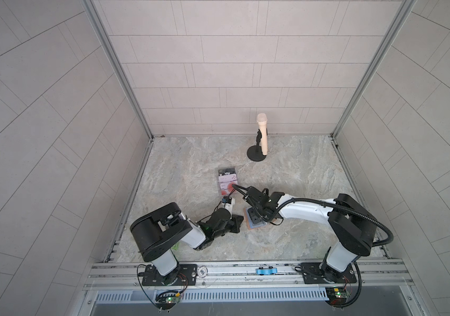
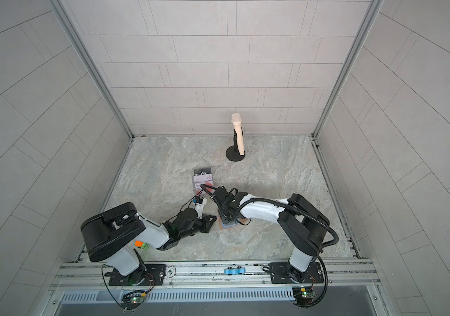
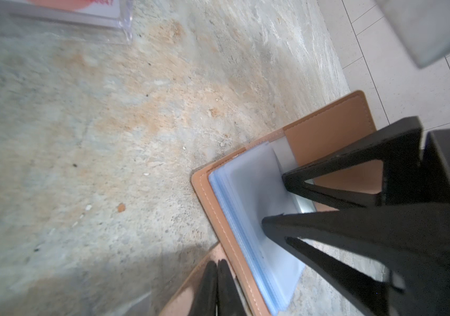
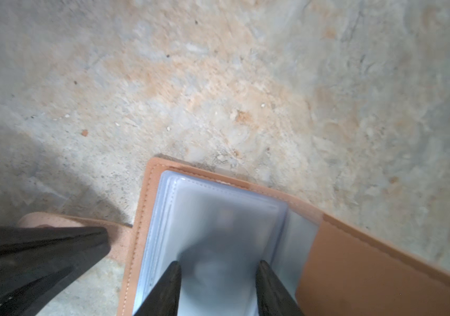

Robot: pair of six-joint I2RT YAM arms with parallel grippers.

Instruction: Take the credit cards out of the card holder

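Observation:
The brown card holder [image 4: 141, 231] lies unfolded on the table, a stack of clear bluish sleeves [image 4: 219, 210] on it and a plain brown cover at its right. Any cards inside cannot be made out. My right gripper is over the sleeves, its fingertips apart; in the left wrist view its fingers [image 3: 282, 218] look close to the top sleeve, contact unclear. At the holder's left edge, my left gripper has its tips close together by a brown strap [image 3: 193, 284]. Whether the strap is between them is hard to tell.
A clear box with a pink label [image 1: 227, 179] lies just behind the grippers. Farther back, a pale microphone [image 1: 262, 134] stands on a black base [image 1: 256, 153]. An orange and green object [image 2: 140, 244] sits beneath the left arm. Table space is free at the right and back.

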